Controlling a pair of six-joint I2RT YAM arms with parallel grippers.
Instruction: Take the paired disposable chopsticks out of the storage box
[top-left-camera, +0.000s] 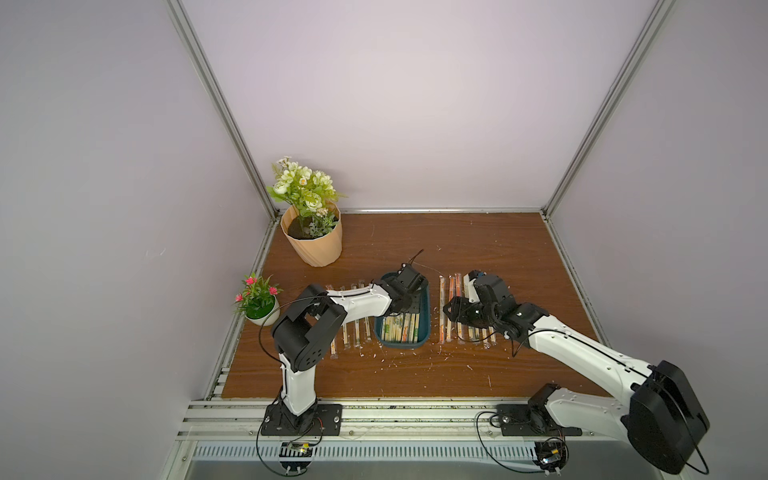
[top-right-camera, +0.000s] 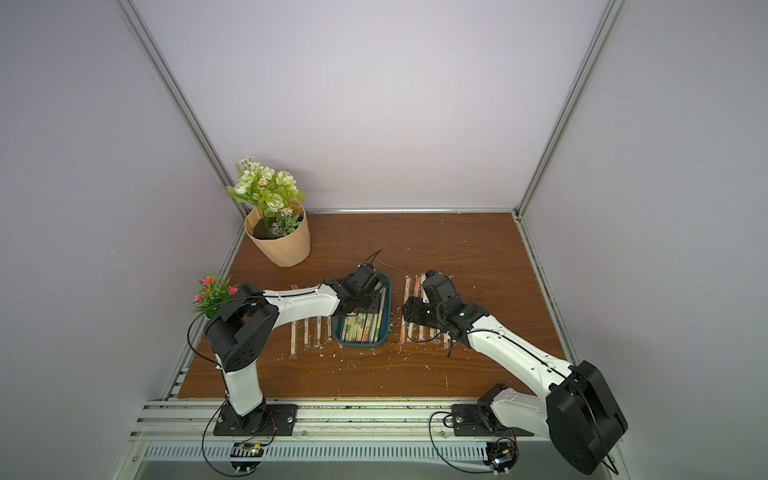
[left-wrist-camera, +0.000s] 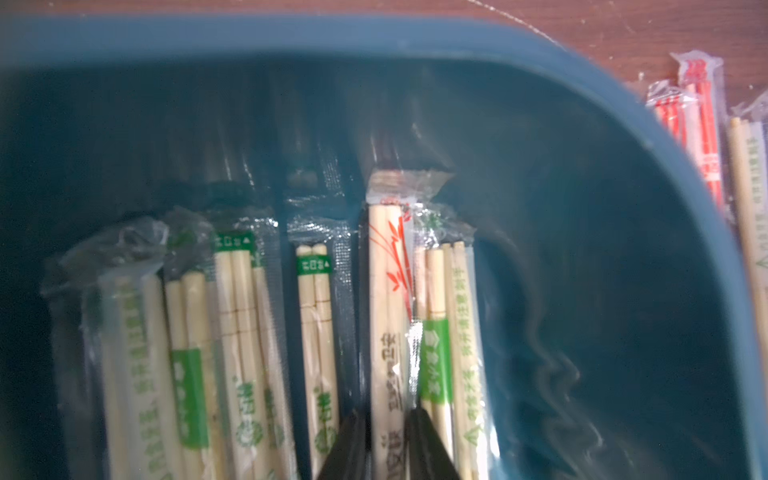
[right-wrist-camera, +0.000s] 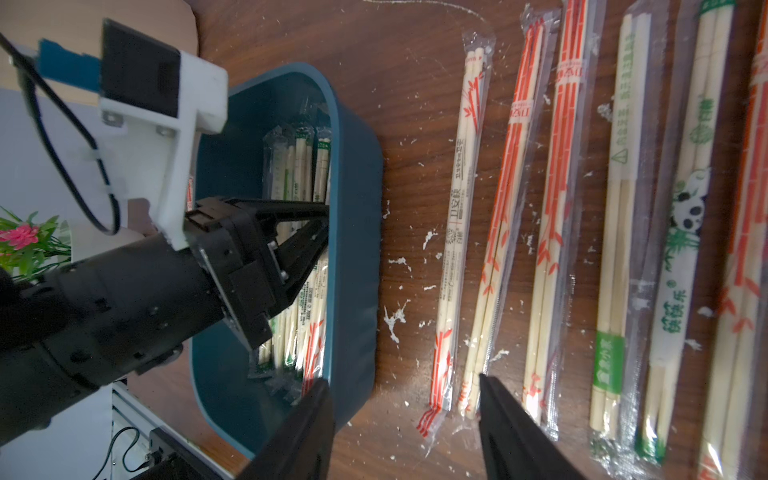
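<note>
The teal storage box (top-left-camera: 425, 320) holds several wrapped chopstick pairs. My left gripper is down inside it, part open, its fingers either side of a pair with red bamboo print (left-wrist-camera: 385, 264); whether they touch it I cannot tell. My right gripper stands open above the table, just right of the box, near a loose red-printed pair (right-wrist-camera: 457, 200), with nothing clearly held.
Loose wrapped pairs lie in rows on both sides of the box. A tall potted plant (top-left-camera: 312, 248) stands at the back left, a small one (top-left-camera: 260, 300) at the left edge. The back right table is clear.
</note>
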